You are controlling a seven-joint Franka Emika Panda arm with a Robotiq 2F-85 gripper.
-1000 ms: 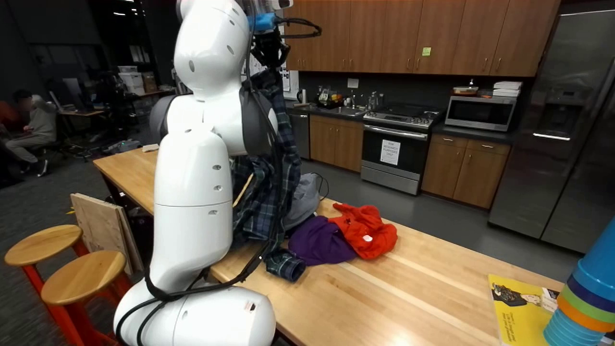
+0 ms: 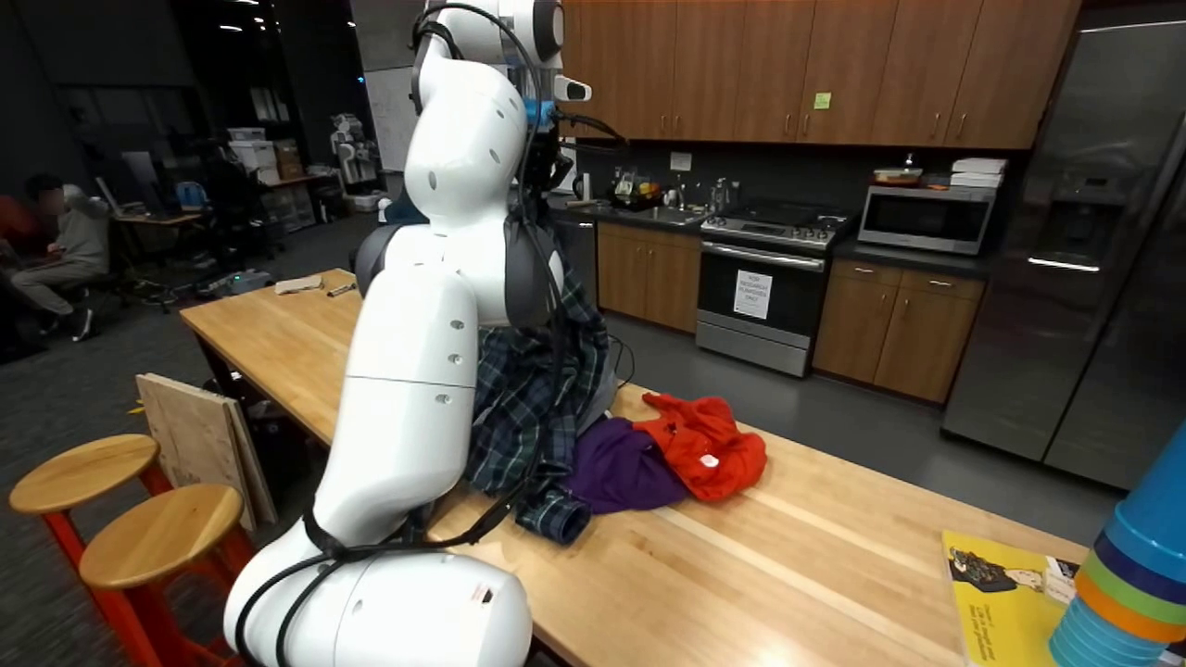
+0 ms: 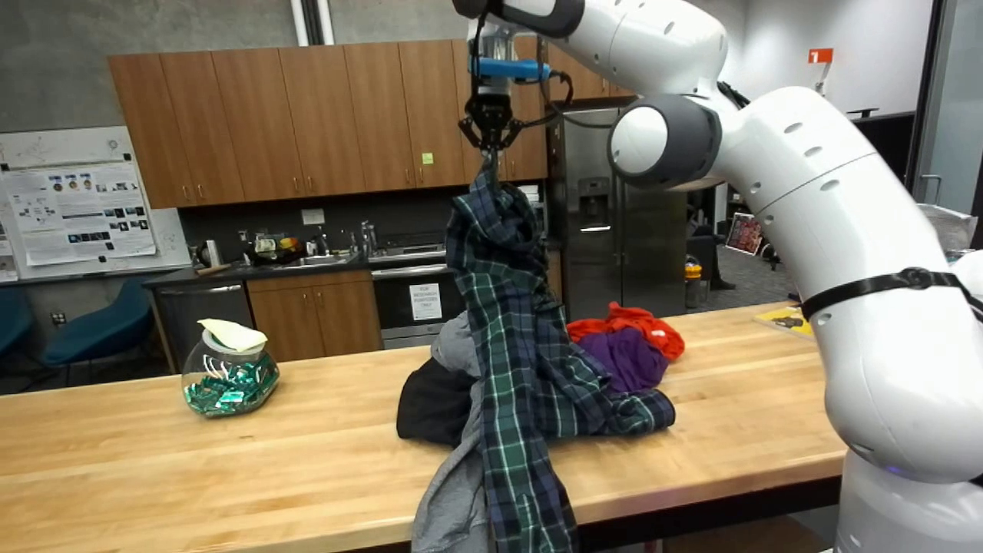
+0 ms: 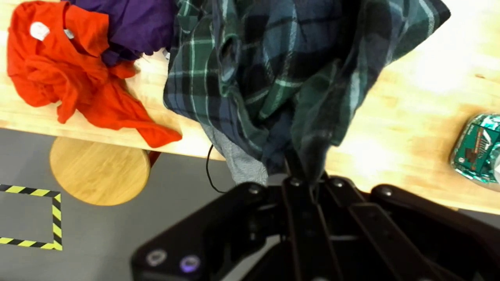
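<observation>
A dark green and navy plaid shirt hangs from my gripper high above the table. Its lower folds rest on the tabletop, and one long part drops past the near edge. In the wrist view the shirt gathers to a point where my gripper is shut on it; the fingertips are partly covered by cloth. A grey garment and a black one lie beside and under the plaid. At the other side sit a purple garment and a red garment, touching each other.
A round glass jar of green-wrapped sweets stands apart on the wooden table. Blue cups and a yellow book occupy the other end. Bare tabletop lies between the clothes and these things. Stools stand alongside.
In exterior view 1 the arm has swung right, carrying the gripped plaid shirt with it. The grey cloth is now more hidden behind the shirt. Red and purple garments stay put.
</observation>
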